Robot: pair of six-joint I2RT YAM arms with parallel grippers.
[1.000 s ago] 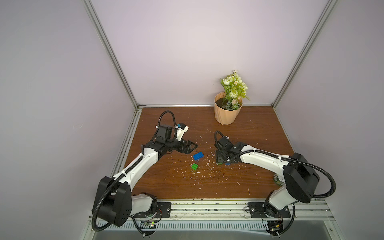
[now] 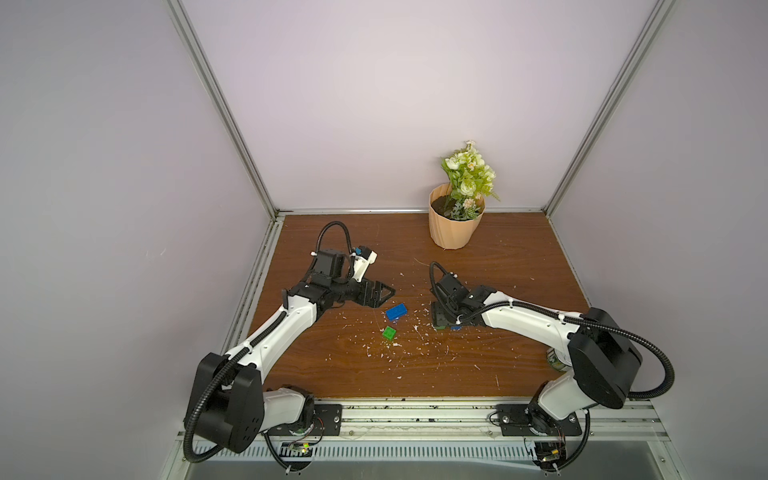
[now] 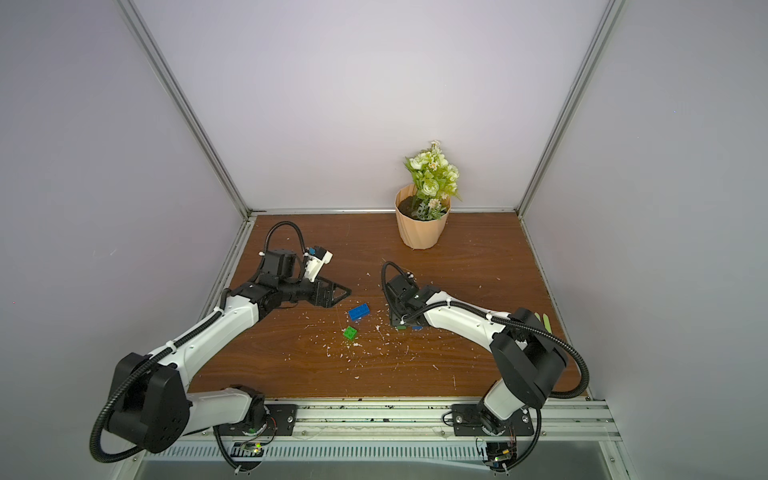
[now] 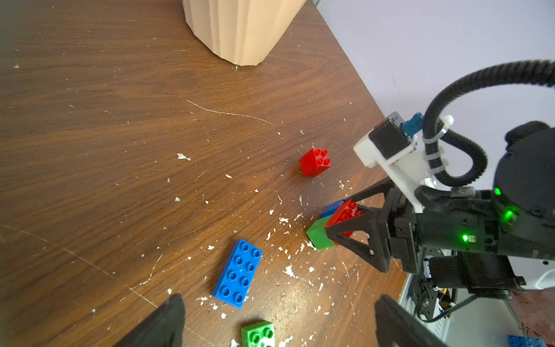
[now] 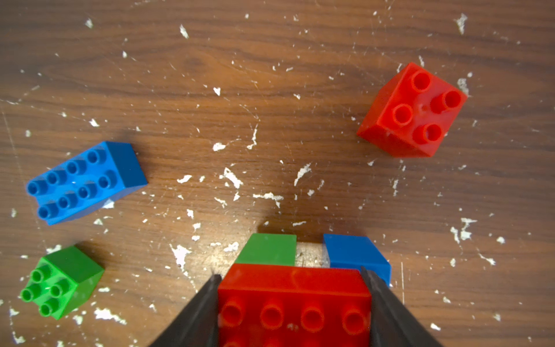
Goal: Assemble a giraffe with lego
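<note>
A long red brick [image 5: 293,281] lies across a green block [image 5: 267,248] and a blue block [image 5: 355,251], which stand side by side with a gap between them. Around the red brick's two ends are the fingers of my right gripper; they sit close against it, but whether they grip or only flank it cannot be told. My left gripper hangs open, its blurred fingers wide apart and empty, left of a blue eight-stud brick [image 2: 396,312]. Below that brick lies a small green brick [image 2: 389,333]. A small red brick [image 5: 419,112] rests apart on the table, behind the red-topped stack.
The flower pot [image 2: 452,228] stands at the back of the wooden table [image 2: 376,236]. White flakes litter the middle. A greenish object [image 2: 556,360] shows partly behind the right arm at the right front. Free room lies at the front and back left.
Over the last second the right arm has shifted only slightly, still over the stack. My left arm and the loose bricks have not visibly moved.
</note>
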